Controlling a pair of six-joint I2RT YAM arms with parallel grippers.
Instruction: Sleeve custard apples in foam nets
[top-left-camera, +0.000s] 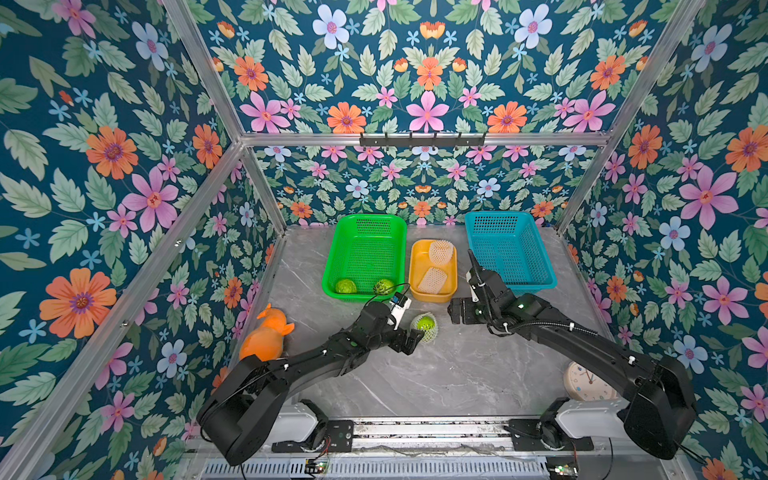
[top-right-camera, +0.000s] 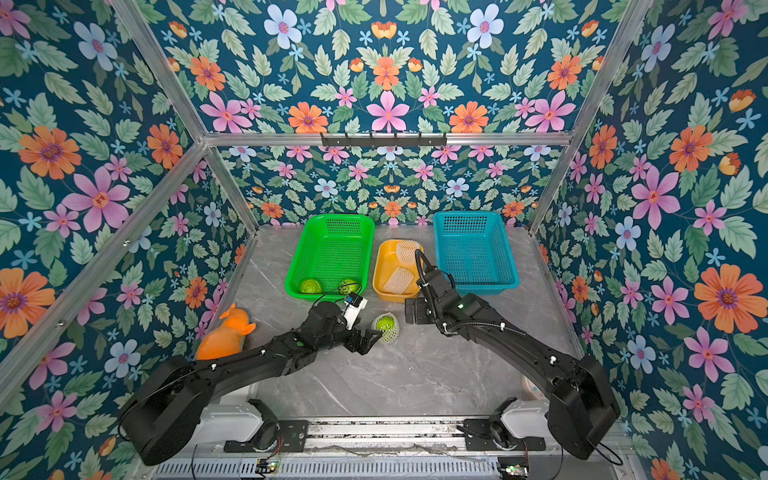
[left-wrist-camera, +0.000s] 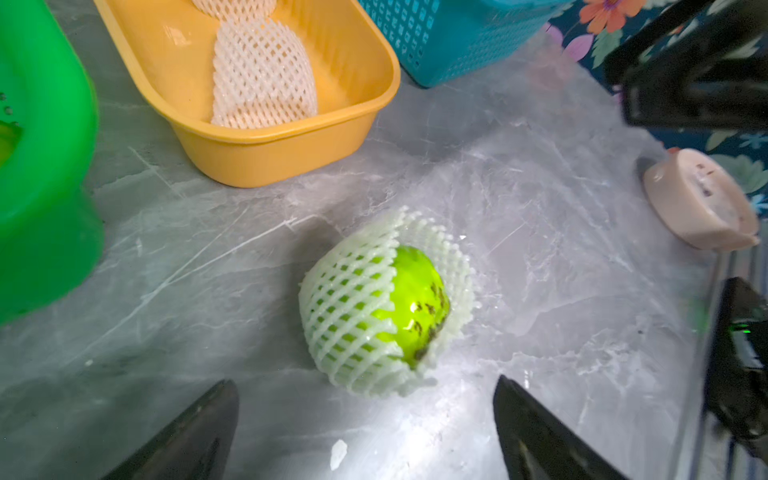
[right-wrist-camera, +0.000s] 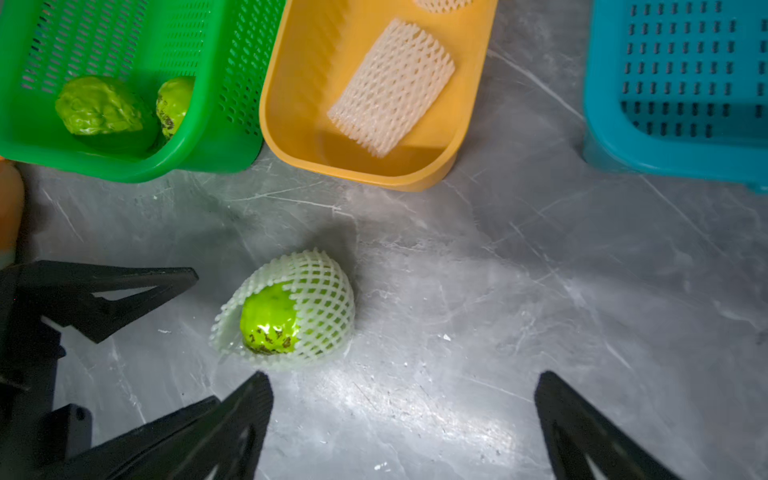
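On the grey table rests a green custard apple (left-wrist-camera: 419, 297) wrapped in a white foam net (left-wrist-camera: 349, 320); one side of the fruit shows bare through the net's opening. My left gripper stands open close by on its left, touching nothing that I can see. To the right of the fruit, my right gripper is open as well and empty. Two unsleeved custard apples (right-wrist-camera: 97, 105) lie in the green basket (top-left-camera: 329, 264). The yellow tray (right-wrist-camera: 276, 120) holds two loose foam nets (right-wrist-camera: 393, 86).
The blue basket (top-left-camera: 552, 276) at the back right looks empty. An orange plush toy (top-left-camera: 262, 340) lies at the left edge, and a round clock (top-left-camera: 588, 382) sits at the front right. Bare table surrounds the netted fruit, mostly toward the front.
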